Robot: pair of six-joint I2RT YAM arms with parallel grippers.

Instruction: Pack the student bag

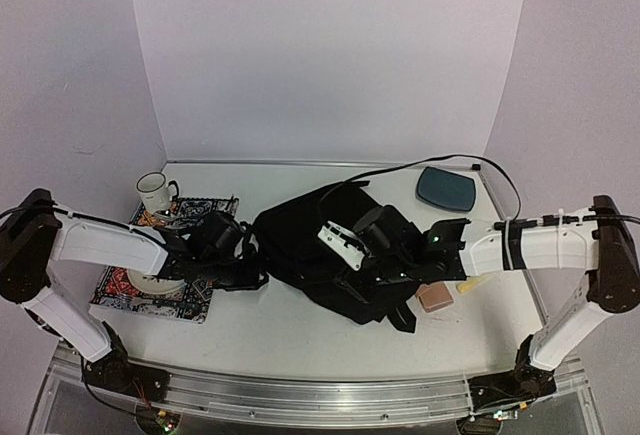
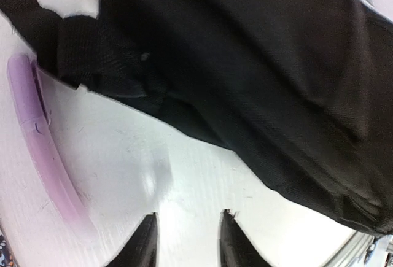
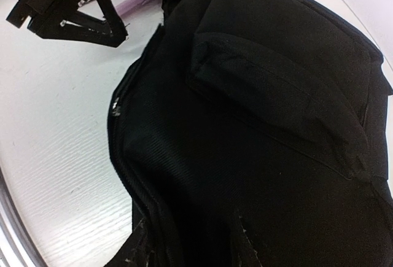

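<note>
The black bag [image 1: 310, 220] lies crumpled mid-table; in the right wrist view its dark fabric [image 3: 264, 138] fills most of the picture. My right gripper is over the bag, its fingers apart, one of them close to the zipped edge [image 3: 115, 107]. Whether any fabric is between those fingers is unclear. Left of the bag, my left gripper stands open above white table, nothing between its fingers. A purple-pink pen [image 2: 46, 138] lies beside a bag strap [image 2: 92, 52] in the left wrist view.
A patterned mat [image 1: 200, 305] with a plate [image 1: 150, 283] lies at left, partly under my left arm. A white mug [image 1: 155, 192] stands behind. At right are a dark blue case [image 1: 446, 189], a pinkish-brown block [image 1: 434, 297] and a yellow item [image 1: 472, 283]. The front of the table is clear.
</note>
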